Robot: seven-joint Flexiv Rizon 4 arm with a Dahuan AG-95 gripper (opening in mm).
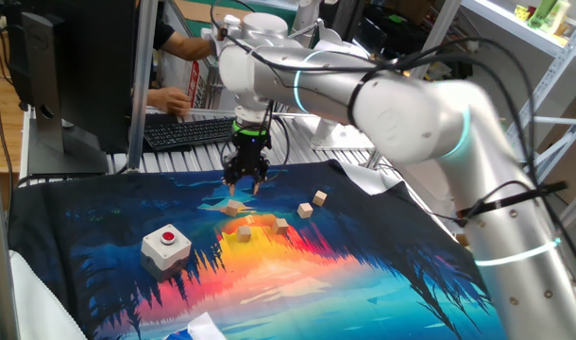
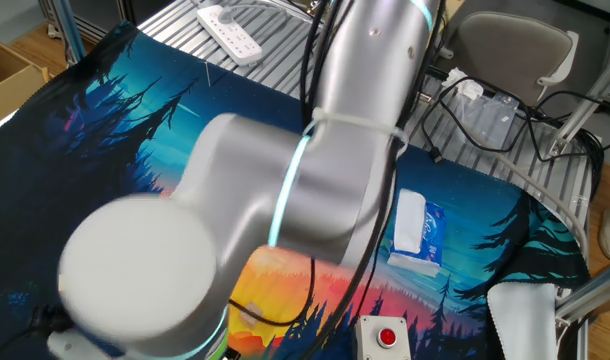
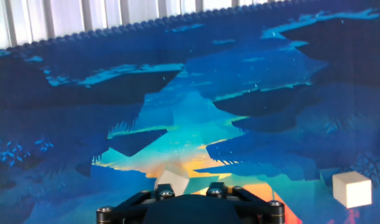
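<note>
My gripper points straight down over the far side of the printed cloth, its two fingers spread and nothing between them. Just below it lies a small wooden cube, apart from the fingertips. The wrist view shows that pale cube turned at an angle, partly hidden behind the left fingertip. More wooden cubes lie nearer the camera and to the right: one cube, a second cube, a third cube and the rightmost cube. The arm hides the gripper in exterior view 2.
A grey box with a red button stands at the cloth's left. A tissue pack lies on the cloth. Behind the cloth are a keyboard, a monitor and a person's hand. The cloth's near part is mostly clear.
</note>
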